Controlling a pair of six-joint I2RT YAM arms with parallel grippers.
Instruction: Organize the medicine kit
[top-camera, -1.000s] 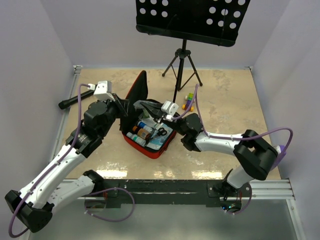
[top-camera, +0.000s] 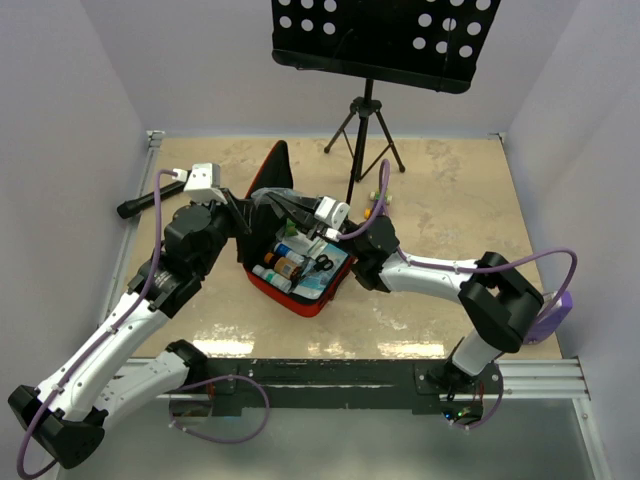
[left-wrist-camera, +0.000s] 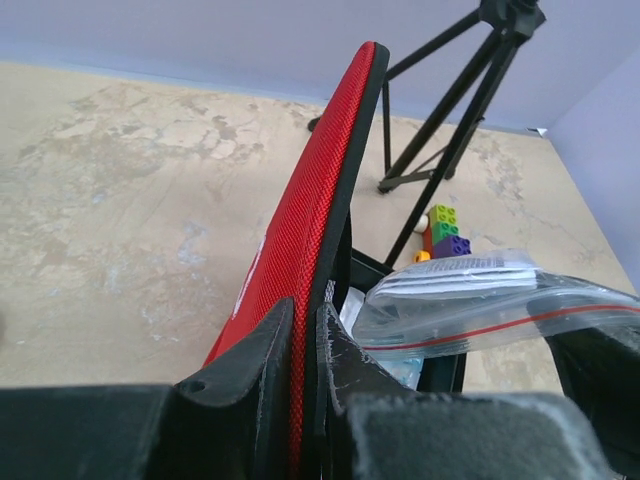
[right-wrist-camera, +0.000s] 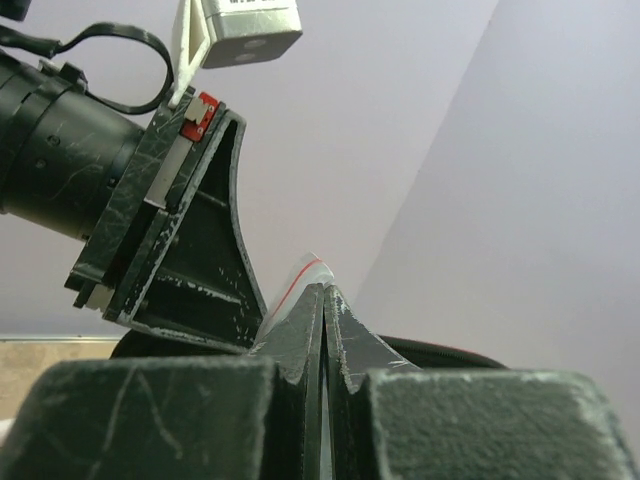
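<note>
The medicine kit (top-camera: 300, 308) lies open on the table, its hinged lid raised on the left. My left gripper is shut on the edge of that red and black lid (left-wrist-camera: 318, 190). Beside the lid, a clear zip bag (left-wrist-camera: 465, 300) with a red seal line and white contents hangs in the air over the kit. My right gripper is shut on a thin part of the bag (right-wrist-camera: 305, 280), close to the left gripper. Inside the kit are an amber bottle (top-camera: 287, 268), a white-capped tube (top-camera: 271, 279), black scissors (top-camera: 322, 263) and a blue packet.
A black music stand (top-camera: 360, 130) rises behind the kit. Colourful toy bricks (left-wrist-camera: 445, 235) sit near its legs. A black cylinder (top-camera: 145, 199) lies at the far left, and a purple object (top-camera: 550, 315) at the right edge. Bare table surrounds the kit's front.
My right gripper has shifted left towards the lid, carrying the bag with it. The lid has tipped slightly to the left, while the left arm has moved only a little.
</note>
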